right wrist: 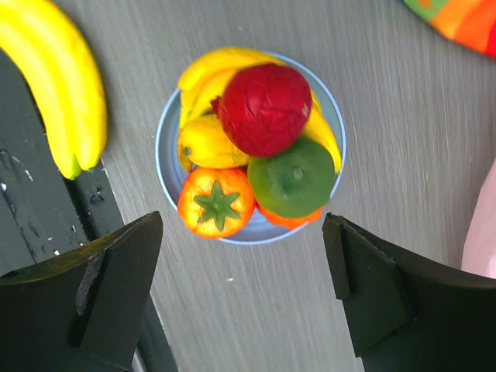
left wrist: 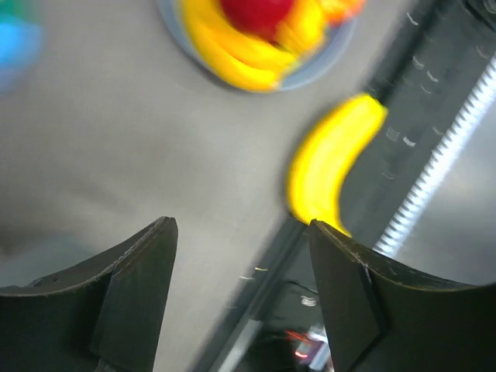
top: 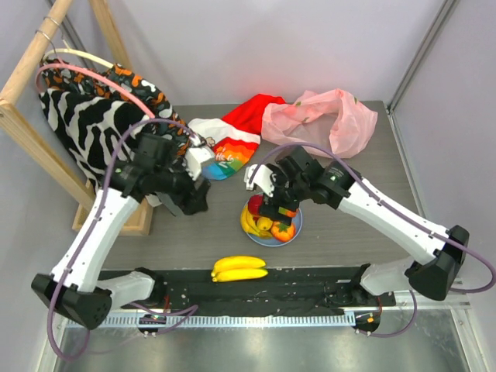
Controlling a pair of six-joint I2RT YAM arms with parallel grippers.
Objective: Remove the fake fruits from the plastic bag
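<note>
A blue plate (right wrist: pixel 163 147) holds fake bananas, a red fruit (right wrist: pixel 263 108), a green fruit (right wrist: pixel 291 182) and orange fruits. A pink plastic bag (top: pixel 319 124) lies crumpled at the back right; no fruit shows in it. Two loose bananas (top: pixel 239 273) lie at the front. My right gripper hangs open over the plate. My left gripper is left of the plate, fingers apart, nothing between them, above the grey table; its view is blurred.
A red, white and rainbow cloth (top: pixel 232 136) lies at the back middle. A wooden rack (top: pixel 27 139) with patterned fabrics fills the left. Bare table (top: pixel 372 240) shows at the right.
</note>
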